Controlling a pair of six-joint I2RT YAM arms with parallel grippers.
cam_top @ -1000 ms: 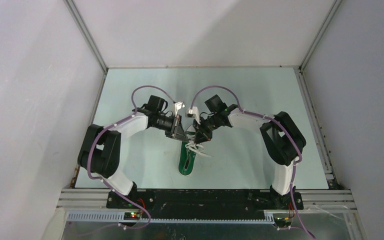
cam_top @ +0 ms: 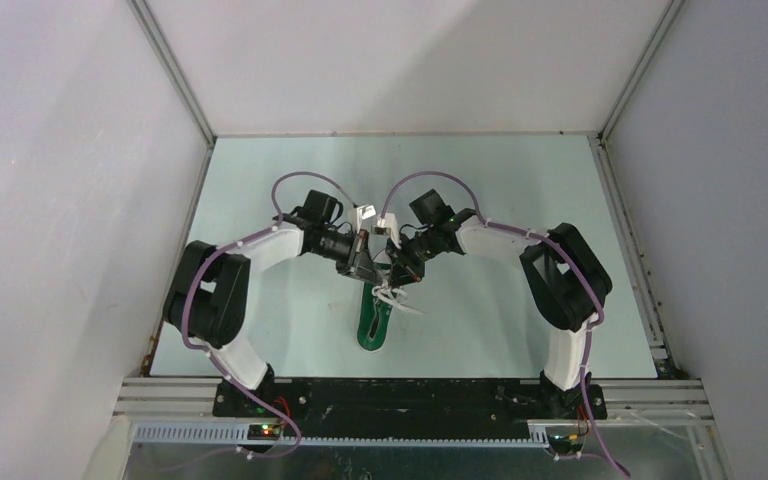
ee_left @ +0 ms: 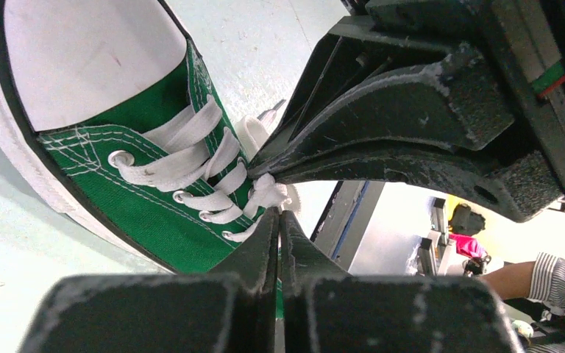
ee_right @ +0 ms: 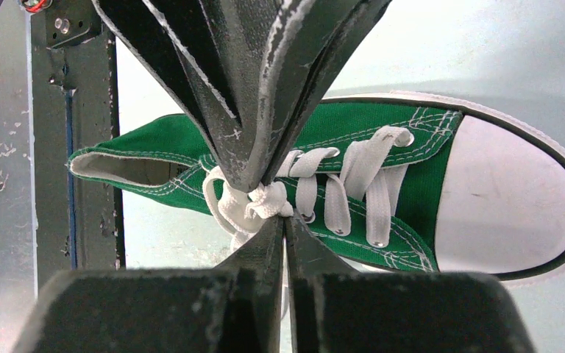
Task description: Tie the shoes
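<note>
A green canvas shoe with white toe lies in the middle of the table, white laces threaded through its eyelets. A bunched lace knot sits near the ankle end. My left gripper is shut at the knot, its tips touching white lace. My right gripper is also shut at the same knot from the other side, lace at its fingertips. Whether lace is pinched inside either is partly hidden.
The pale table is clear around the shoe. A dark rail runs along its front edge, walls on the other sides. The two arms nearly touch over the shoe.
My left arm has shifted slightly to the right over the last second. My right arm and the shoe look unchanged.
</note>
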